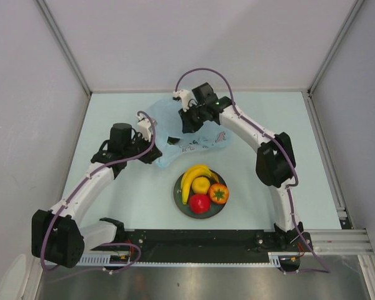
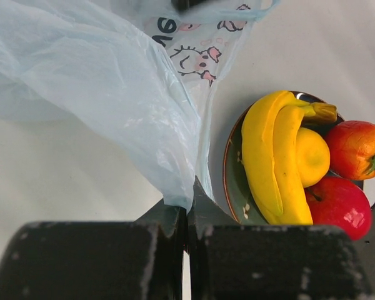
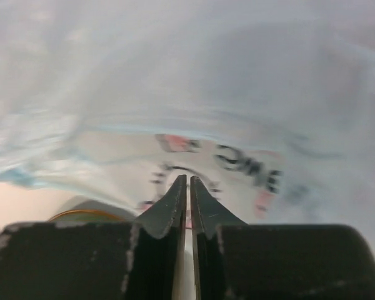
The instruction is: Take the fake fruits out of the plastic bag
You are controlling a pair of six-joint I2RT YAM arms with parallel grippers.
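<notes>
The pale blue translucent plastic bag lies spread on the table, printed with black letters and pink-eared animal faces. My left gripper is shut on a gathered corner of its film, drawn up to a point between the fingertips. Above the bag's right part, my right gripper is shut; in the right wrist view no object shows between its fingers, and blurred film fills the space ahead. A small dark item shows at the bag between the two grippers; what it is I cannot tell. The bag's inside is mostly hidden.
A dark plate in front of the bag holds bananas, a yellow fruit, a red apple and an orange-red fruit. White table is clear at the right and front left.
</notes>
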